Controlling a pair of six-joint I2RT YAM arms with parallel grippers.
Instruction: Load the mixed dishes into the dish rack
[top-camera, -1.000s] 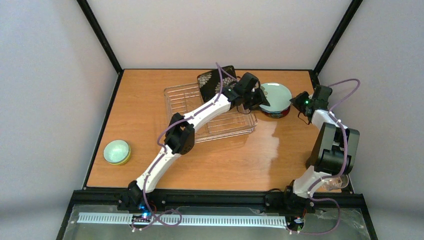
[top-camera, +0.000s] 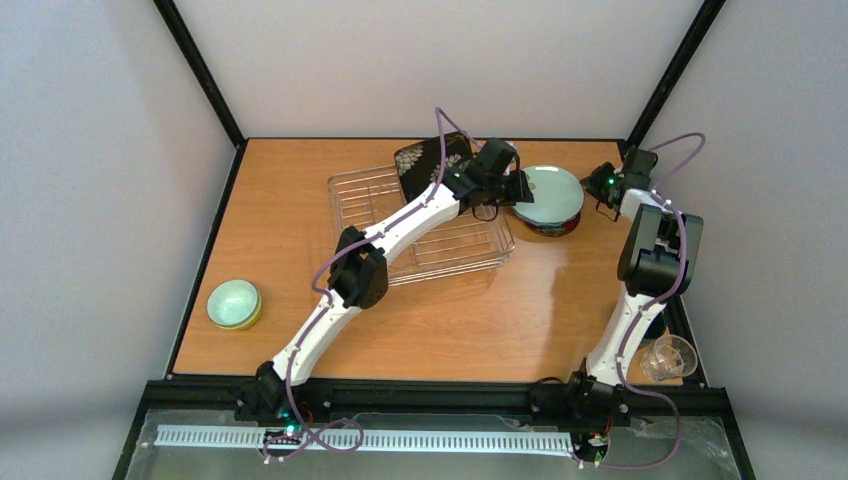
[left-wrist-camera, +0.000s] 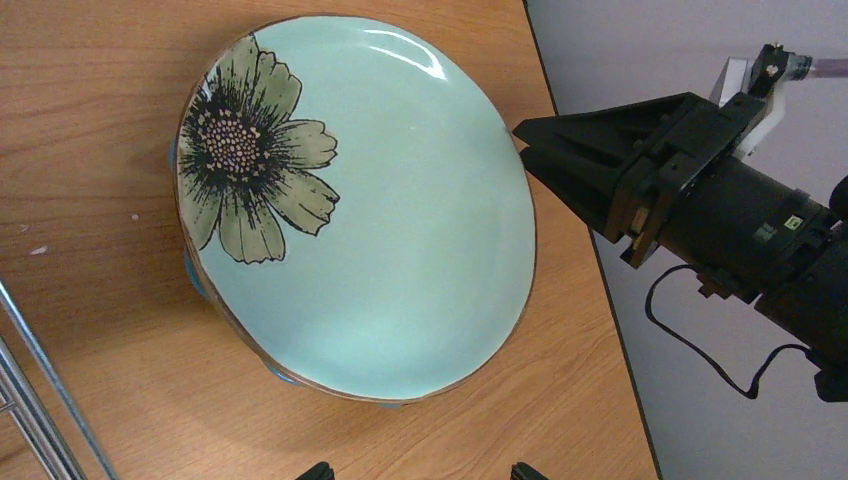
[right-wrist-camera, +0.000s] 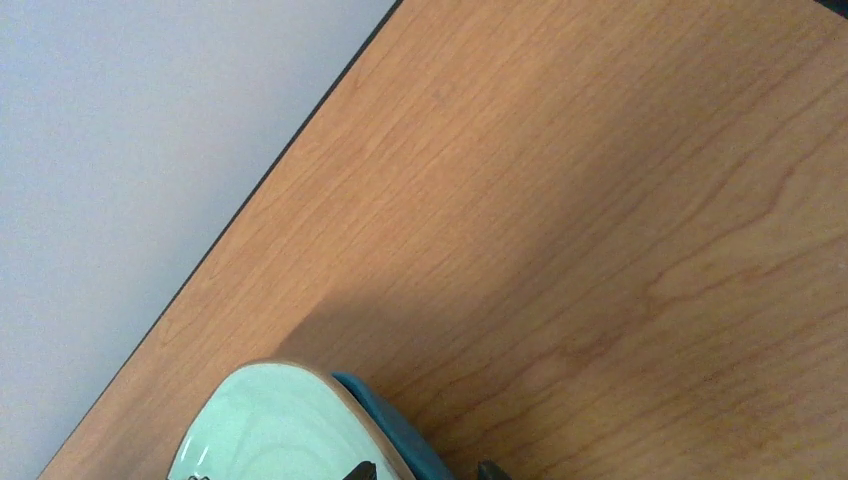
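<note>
A pale green plate (top-camera: 551, 193) with a dark flower at its edge tops a small stack right of the wire dish rack (top-camera: 445, 262). Over the rack's right side reaches my left gripper (top-camera: 527, 188), open and empty, at the plate's left edge. In the left wrist view its fingertips (left-wrist-camera: 318, 472) show below the plate (left-wrist-camera: 390, 220). My right gripper (top-camera: 586, 183) is at the plate's right edge; in the right wrist view its parted fingertips (right-wrist-camera: 362, 471) stand around the plate's rim (right-wrist-camera: 350, 405), with a blue rim underneath. Whether they touch it I cannot tell.
A dark square plate (top-camera: 420, 165) with flowers leans in the rack's back part. Small stacked bowls (top-camera: 234, 303) sit at the left, and a clear glass (top-camera: 668, 357) lies at the front right corner. The front middle of the table is bare.
My right arm has stretched further back, its forearm shifting left, and its gripper is slightly nearer the plate. My left gripper has shifted only slightly. The plates look unmoved.
</note>
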